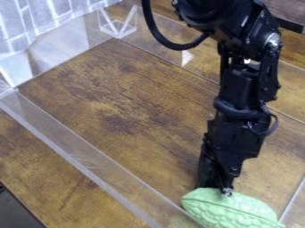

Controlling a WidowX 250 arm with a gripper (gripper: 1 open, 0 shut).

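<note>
The black gripper [217,185] reaches down at the lower right of the camera view, its tips at the top edge of a pale green, bumpy, oval object [234,210]. That object lies at the bottom edge, partly cut off by the frame. The fingertips are dark and small against it; the gripper looks shut, and whether anything is between its fingers is not visible.
A wooden work surface [113,111] is bordered by clear plastic walls [74,151]. The middle and left of it are bare. A white curtain [42,27] hangs at the top left.
</note>
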